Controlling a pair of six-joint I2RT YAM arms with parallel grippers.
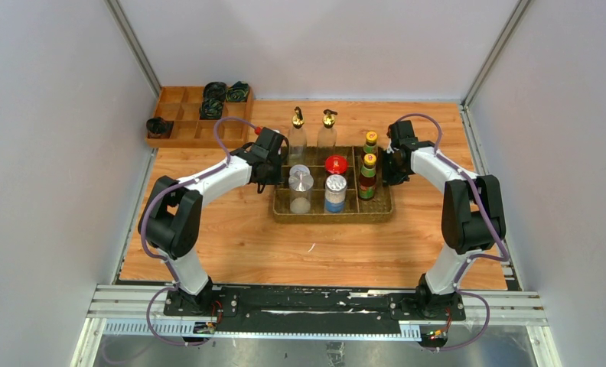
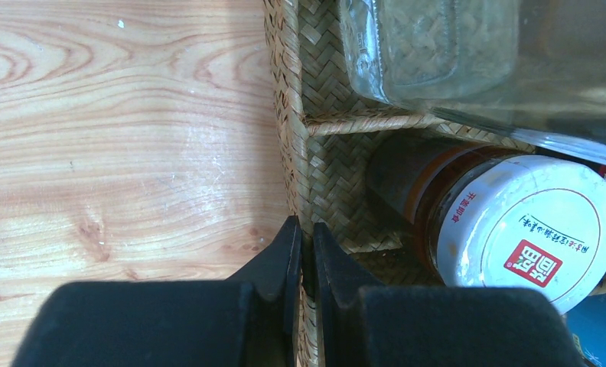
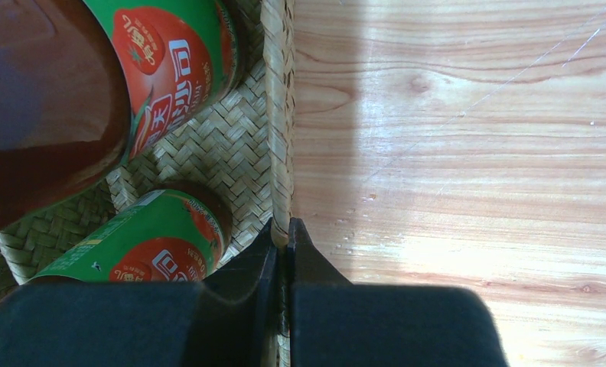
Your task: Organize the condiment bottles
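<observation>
The woven divided basket (image 1: pixel 332 218) stands mid-table with the condiment containers upright in its compartments. In the left wrist view, my left gripper is shut on the basket's left rim. Across from it, my right gripper is shut on the right rim. Two pump-top glass bottles (image 1: pixel 298 141) occupy the back row. A white-lidded jar (image 2: pixel 529 229), a red-lidded jar (image 1: pixel 336 164), a clear jar (image 1: pixel 300 189) and a blue-and-white shaker (image 1: pixel 335 195) fill the middle and front. Two ketchup bottles (image 1: pixel 367 180) with yellow caps share the right compartment.
A wooden divided tray (image 1: pixel 189 141) at the back left holds several dark green bowls. Bare table shows in front of the basket and to its right. The back wall rises behind the table.
</observation>
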